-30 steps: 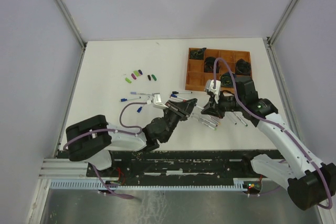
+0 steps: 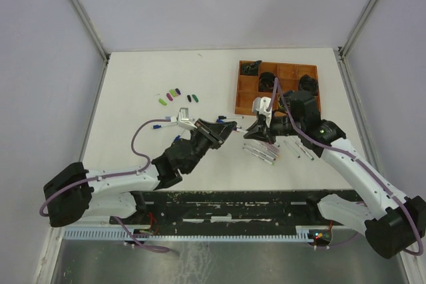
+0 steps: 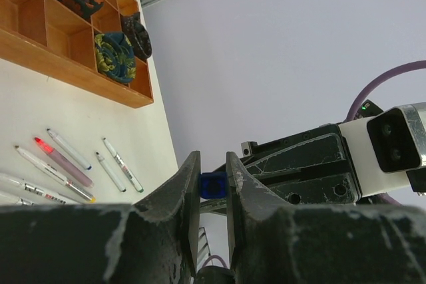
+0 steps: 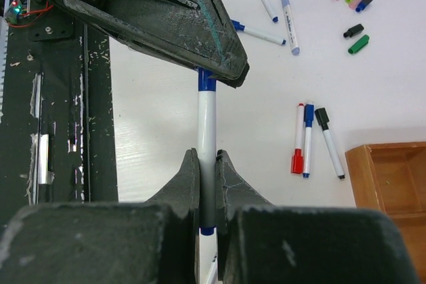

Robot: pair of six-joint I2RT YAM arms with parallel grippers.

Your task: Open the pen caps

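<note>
A white marker with a blue cap is held between my two grippers above the table. My right gripper is shut on its white body, with the blue tail end showing below the fingers. At the cap end, my left gripper has a finger on each side of the blue cap, both appearing to touch it. From above, the grippers face each other closely, with only a short white piece of the marker showing between them. Cap and body look joined in the right wrist view.
Several loose caps lie at the far left of the table. Uncapped pens lie on the right side, and markers with caps lie near the wooden compartment box. Bare table shows in front of the grippers.
Both grippers have shifted left together across the table, with the marker between them. The left arm has also swung lower and further left.
</note>
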